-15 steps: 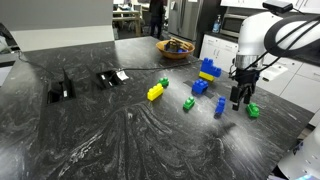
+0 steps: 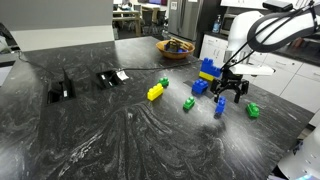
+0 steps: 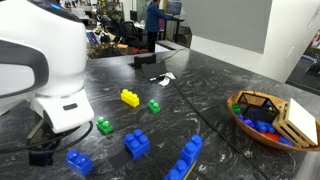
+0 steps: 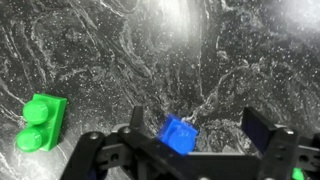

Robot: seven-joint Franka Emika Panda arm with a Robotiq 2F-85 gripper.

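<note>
Above the dark table, my gripper (image 2: 229,95) is open and points down, with nothing held. A blue block (image 2: 220,108) rests on the table just below it. In the wrist view, that blue block (image 4: 179,135) shows between the two dark fingers, nearer the left one, its lower part cut off by the gripper body. A green block (image 4: 40,122) lies out to the left there. In exterior view 2, the white arm (image 3: 60,70) fills the left side, and a blue block (image 3: 78,162) sits beside it.
Loose blocks lie around: green (image 2: 189,103), blue (image 2: 200,86), yellow (image 2: 155,92), and another green (image 2: 253,111) to the right. A blue and yellow stack (image 2: 209,70) stands farther back. At the back is a basket (image 3: 262,136) of items. The left tabletop is mostly clear.
In exterior view 1 my gripper has shifted left and slightly up, from between the blue and right-hand green blocks to over the blue one. The blocks have not moved.
</note>
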